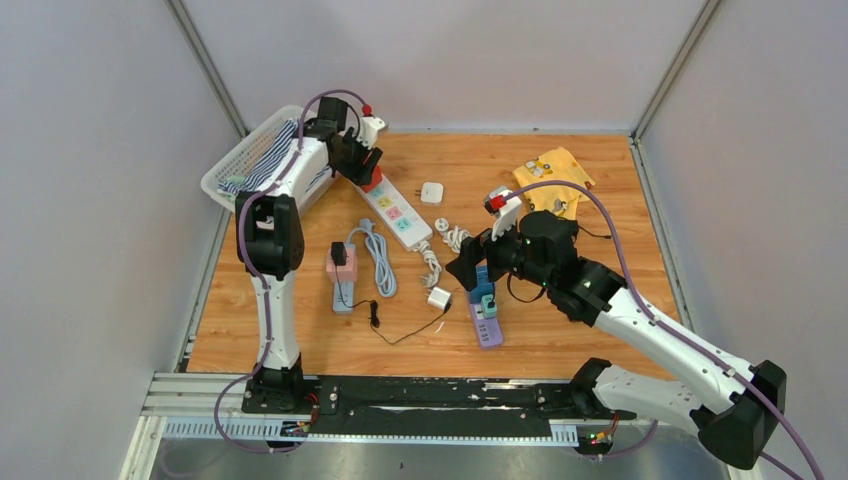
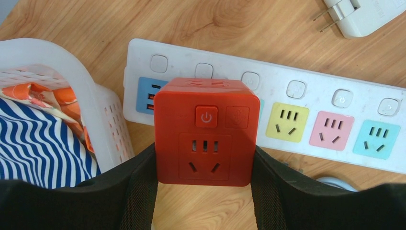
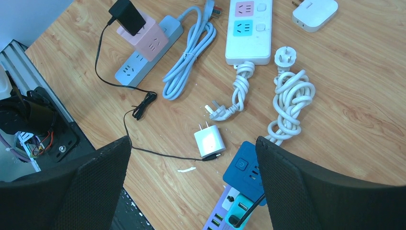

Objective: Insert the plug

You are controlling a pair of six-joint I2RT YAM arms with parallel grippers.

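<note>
A red cube plug adapter [image 2: 207, 139] with a power button and a socket face fills the middle of the left wrist view. My left gripper is shut on it, one finger at each side. Behind the cube lies a white power strip [image 2: 220, 69] with coloured sockets; blue, yellow, pink and cyan ones show. The cube covers part of the strip near its blue USB end, and its prongs are hidden. Whether it touches the strip, I cannot tell. My right gripper stands open and empty above the table's right side, over a dark blue cube adapter [image 3: 243, 168].
Beside the strip's left end stands a white basket [image 2: 88, 96] with striped cloth. A white charger [image 1: 431, 193], a pink cube [image 1: 342, 266] on a blue strip, coiled blue cable [image 1: 381, 264] and a yellow cloth [image 1: 556, 180] lie around.
</note>
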